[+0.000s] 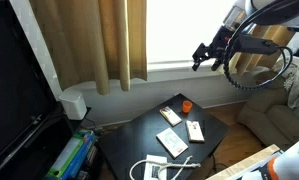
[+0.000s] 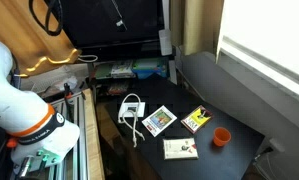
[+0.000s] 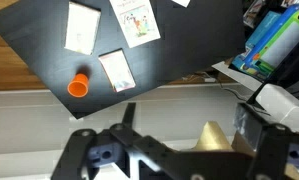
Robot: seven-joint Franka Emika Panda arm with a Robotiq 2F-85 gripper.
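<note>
High above the dark table (image 1: 139,150), my gripper (image 1: 211,58) hangs at the upper right of exterior view 1, clear of everything on the tabletop. Its black fingers stand wide apart in the wrist view, the gripper open with nothing between them. An orange cup (image 2: 222,136) stands near the table's far right part. Close to it lie a yellow-edged card or flat box (image 2: 197,118) and a whitish one (image 2: 180,149). Further left is a larger card with small coloured pictures (image 2: 160,121).
A white cable (image 2: 136,125) loops over a white item (image 2: 132,109) at the table's left. Colourful boxes (image 1: 71,155) sit beside the table, near a dark screen (image 1: 19,70). Curtains (image 1: 94,40) and a white wall border the far side. Bare tabletop surrounds the cards.
</note>
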